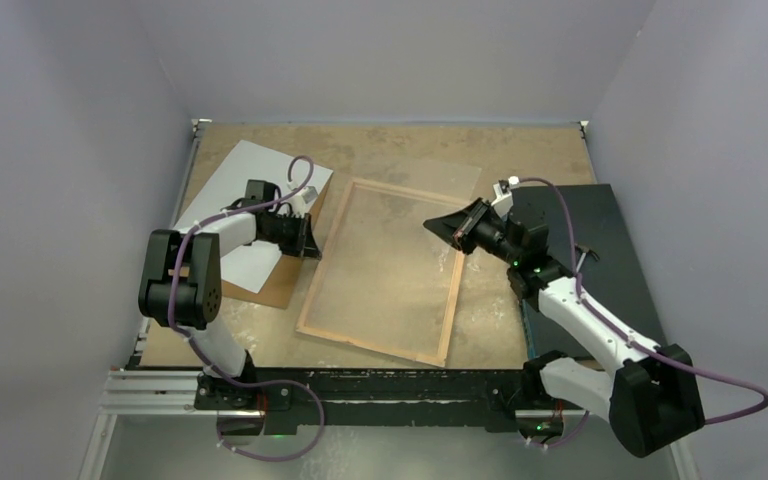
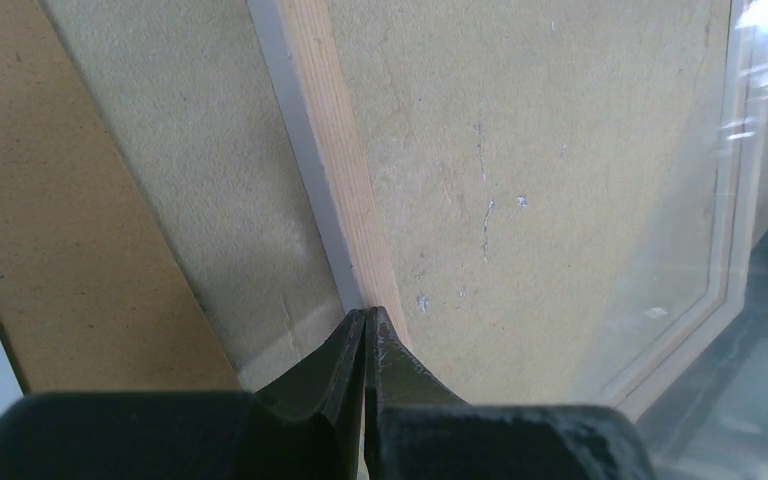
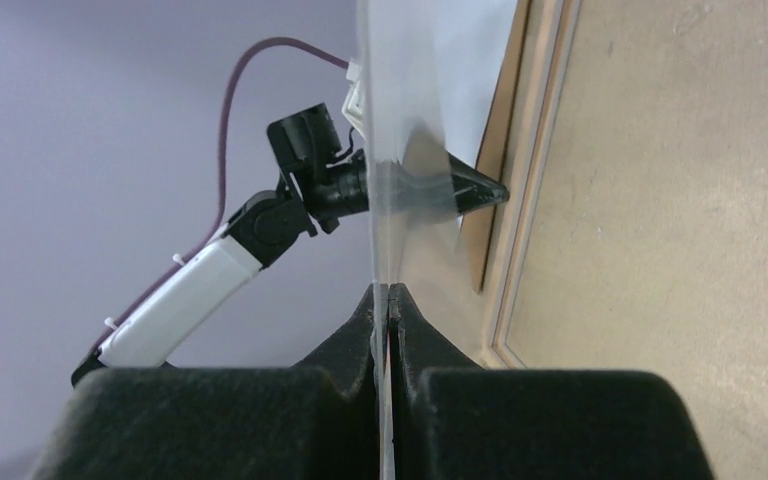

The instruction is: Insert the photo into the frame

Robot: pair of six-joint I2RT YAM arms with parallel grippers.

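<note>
A pale wooden frame [image 1: 375, 348] lies flat mid-table, its inside showing the tan table. In the top view my left gripper [image 1: 317, 256] is at the frame's left bar; the left wrist view shows its shut tips touching or just over that wooden bar [image 2: 338, 150]. My right gripper is raised over the frame's right side, shut on a clear sheet [image 3: 384, 220] that stands edge-on between its fingers. Glare marks the same sheet [image 2: 760, 80] in the left wrist view. No printed picture shows, so I cannot tell which piece is the photo.
Left of the frame, a white sheet [image 1: 245, 175] lies on a brown board [image 1: 280, 285], partly under my left arm. A black panel [image 1: 620, 290] with a small dark tool [image 1: 584, 256] on it is at the right. Bare table remains along the back.
</note>
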